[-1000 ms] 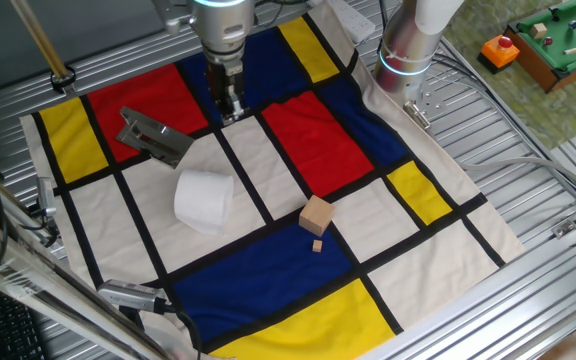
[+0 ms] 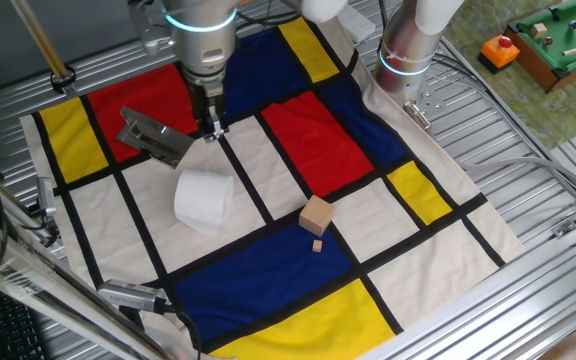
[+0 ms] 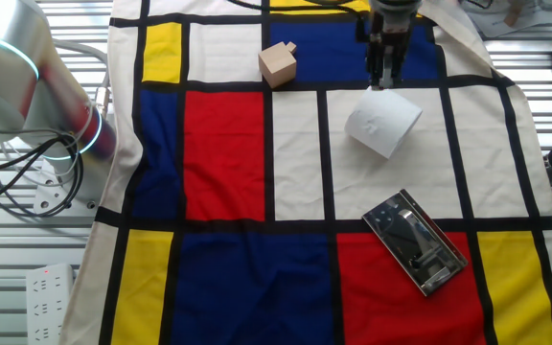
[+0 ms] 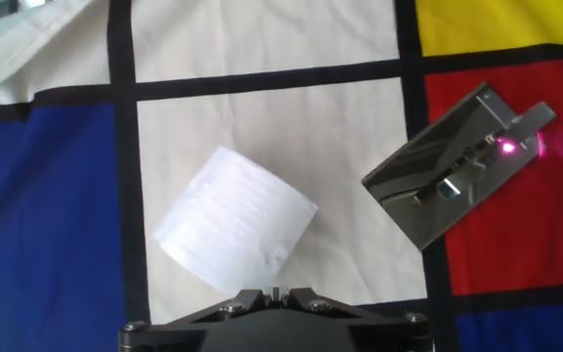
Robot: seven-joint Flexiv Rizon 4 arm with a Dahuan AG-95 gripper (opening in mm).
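Observation:
My gripper (image 2: 215,132) hangs over the cloth and looks shut in the wrist view, its fingertips (image 4: 277,295) together with nothing visible between them. A white paper roll (image 2: 204,202) lies on its side on a white patch of the cloth, apart from the gripper. In the wrist view the roll (image 4: 237,219) sits just beyond the fingertips, slightly left. The shiny metal holder (image 4: 462,168) with a raised arm rests to the right of the roll, across the red and white patches. Exterior view 2 shows the roll (image 3: 383,123) and the holder (image 3: 414,241) apart.
A larger wooden cube (image 2: 317,214) and a tiny one (image 2: 317,246) lie near the blue patch. The patterned cloth (image 2: 318,145) covers most of the slatted metal table, with wide bare areas. The base of my own arm (image 2: 408,60) stands at the back right.
In exterior view 1 my gripper has moved left and slightly down the picture, closer to the roll and the holder. The roll, holder and cubes have stayed where they were.

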